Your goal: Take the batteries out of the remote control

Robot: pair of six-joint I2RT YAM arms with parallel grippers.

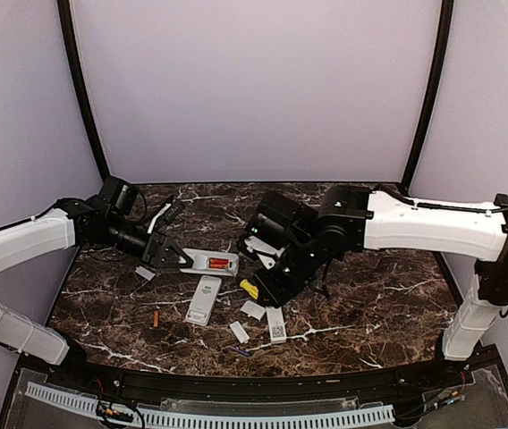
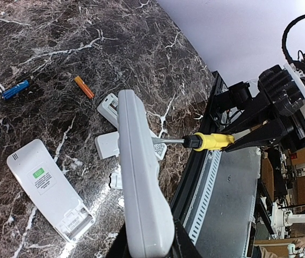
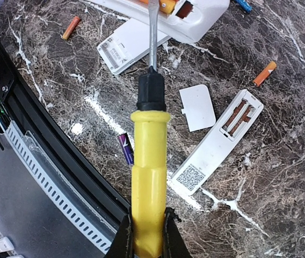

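Note:
The white remote control is raised over the table, its end pinched by my left gripper, which is shut. Orange-red batteries sit in its open compartment. My right gripper is shut on the yellow handle of a screwdriver. In the right wrist view the metal shaft crosses the remote's near edge and reaches the orange battery; whether it touches cannot be told. The left wrist view shows the remote edge-on, hiding the screwdriver's tip.
Below lie a white remote, another open remote, a white cover and loose batteries, including a blue one, an orange one and a purple one. The table's rear is clear.

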